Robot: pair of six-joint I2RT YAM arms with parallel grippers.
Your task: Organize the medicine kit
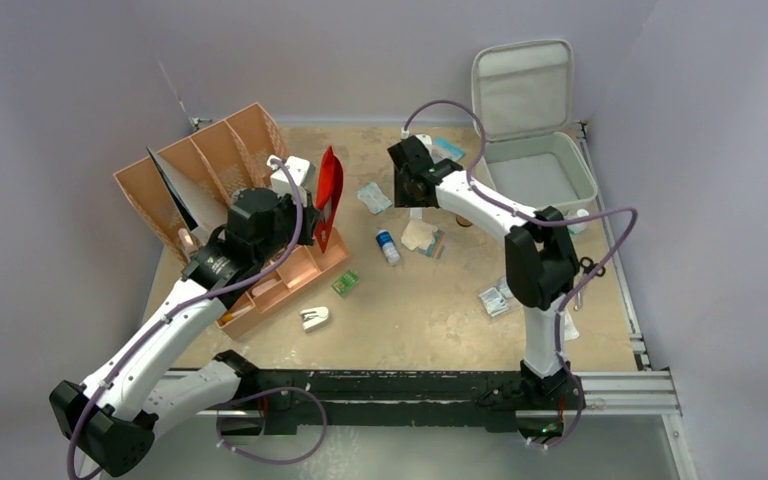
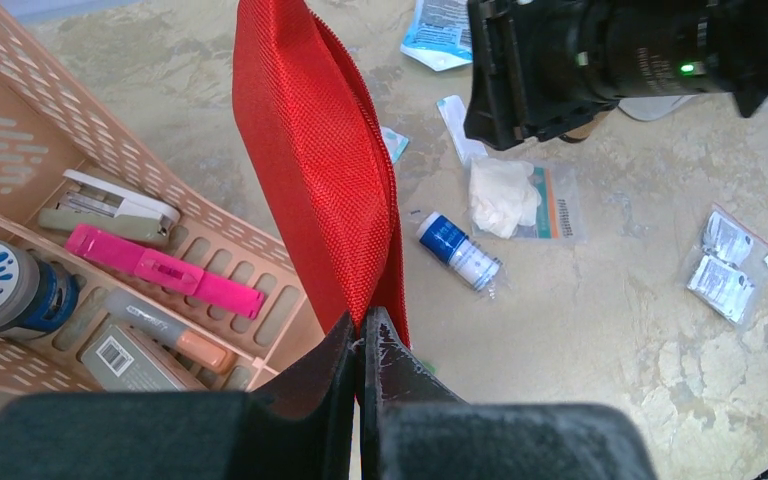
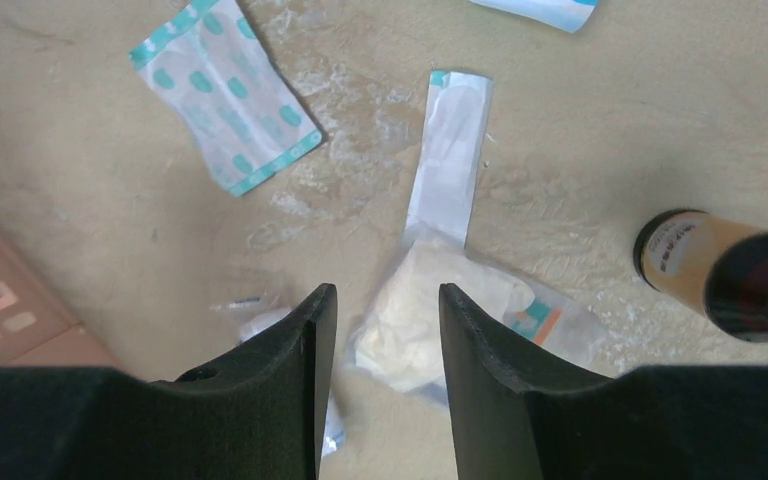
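A red cloth pouch [image 1: 329, 195] hangs upright above the front right side of the peach organizer [image 1: 322, 262]. My left gripper is shut on the pouch's lower edge. My right gripper is open and empty, pointing down over the table near a cream gauze packet [image 3: 425, 315]. Around it lie a dotted sachet [image 3: 235, 95], a narrow white strip [image 3: 450, 150] and a brown bottle [image 3: 695, 250]. A blue-and-white tube [image 2: 458, 250] lies beside the organizer. Inside the organizer are a pink item [image 2: 165, 268], a blue jar [image 2: 10, 290] and a stapler-like item [image 2: 110, 210].
An open, pale zip case [image 1: 538, 172] stands at the back right. A green box [image 1: 345, 283] and a white stapler [image 1: 314, 318] lie in front of the organizer. Clear packets [image 1: 494, 300] and scissors [image 1: 588, 270] are on the right. The table's front middle is bare.
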